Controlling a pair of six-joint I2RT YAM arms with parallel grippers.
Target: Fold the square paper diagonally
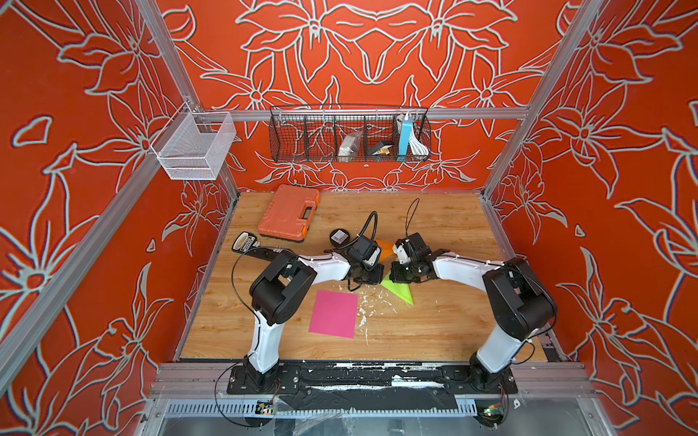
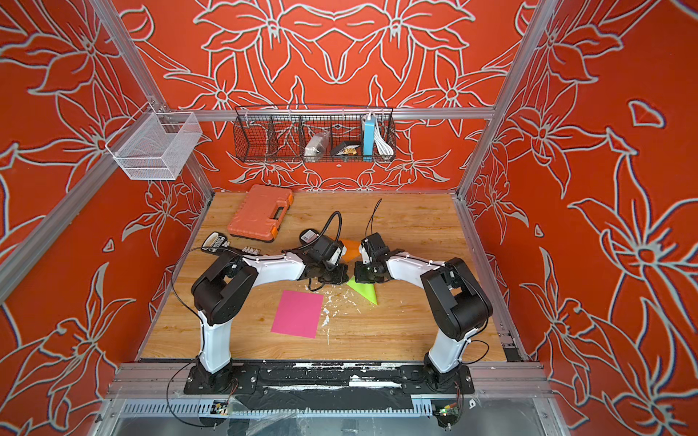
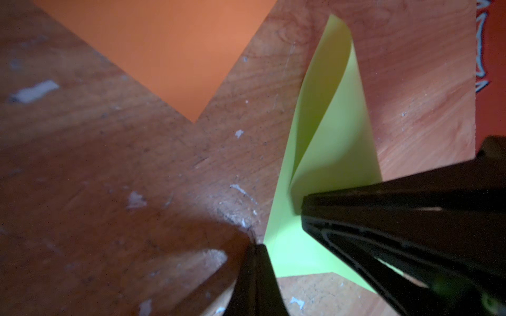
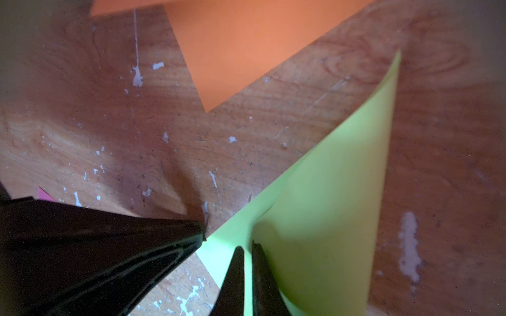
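Observation:
The yellow-green paper (image 1: pixel 398 292) lies at mid-table, part folded over in a curved flap, as the left wrist view (image 3: pixel 342 142) shows. My left gripper is shut, its tips at a corner of that paper. My right gripper is shut with its fingertips down on the folded flap, seen close in both wrist views; whether paper is pinched between them is hard to tell.
An orange sheet (image 4: pixel 253 42) lies just behind the green paper, a pink square (image 1: pixel 333 314) at front left. An orange case (image 1: pixel 283 214) and a small dark round item (image 1: pixel 339 237) sit at the back left.

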